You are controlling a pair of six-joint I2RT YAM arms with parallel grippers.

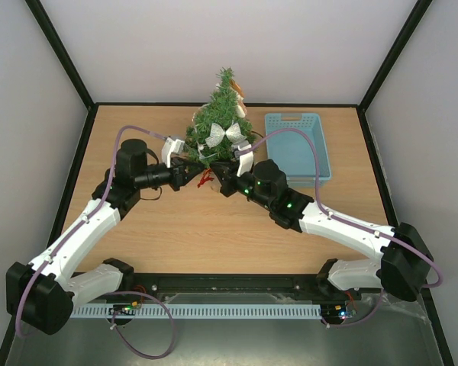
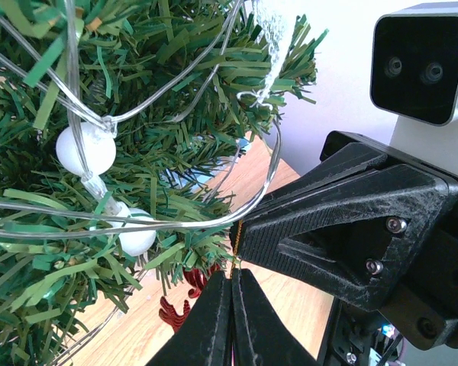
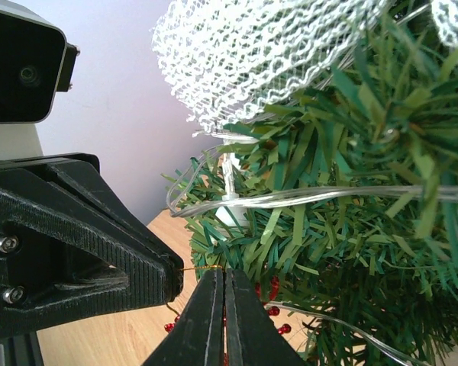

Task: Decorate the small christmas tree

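Note:
The small green Christmas tree [image 1: 217, 122] stands at the back middle, with a white bow [image 1: 225, 135] on its front. Both grippers meet at its lower front, fingertips close together. My left gripper is shut on a thin gold string [image 2: 237, 242] that runs to the other gripper's tip. Likewise, my right gripper is shut on the gold string [image 3: 202, 268]. Below them hangs a red ornament [image 1: 205, 178], showing as glittery red tips [image 2: 173, 313] in the left wrist view and red beads in the right. Its middle is mostly hidden by the fingers.
Clear light wires [image 2: 191, 224] and white balls [image 2: 86, 149] lie over the branches close to the fingertips. A blue basket [image 1: 325, 162] stands to the tree's right. The front of the wooden table [image 1: 214, 244] is clear.

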